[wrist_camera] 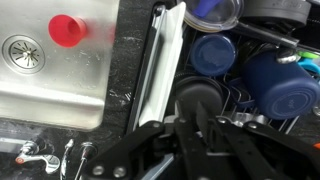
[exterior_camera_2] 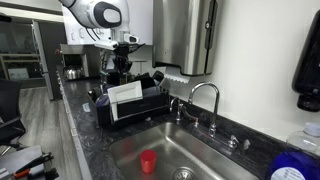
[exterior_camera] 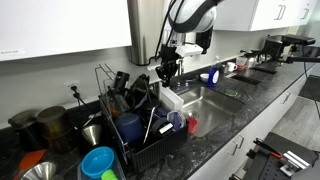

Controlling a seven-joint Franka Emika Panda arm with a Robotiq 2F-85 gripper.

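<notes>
In the wrist view my black gripper reaches in from the bottom edge over a dark round dish [wrist_camera: 192,90]. Its dark fingers blend into that dish, so what lies between them is hard to make out. The gripper [exterior_camera: 168,77] is over the back of the black dish rack [exterior_camera: 158,148] in exterior view 1, with the white arm [exterior_camera: 190,25] behind. A white flat board [exterior_camera_2: 127,98] leans at the rack's sink side, close below the gripper [exterior_camera_2: 115,77]. From above, the board [wrist_camera: 160,85] shows as a pale strip left of the dish.
A steel sink [wrist_camera: 50,90] adjoins the rack, with a red cup [wrist_camera: 68,30] in it and a faucet [exterior_camera_2: 205,92] behind. Packed close by are a dark blue pot [wrist_camera: 282,85] and a round blue-topped item [wrist_camera: 212,54]. Counter [exterior_camera_2: 85,140] in front is bare.
</notes>
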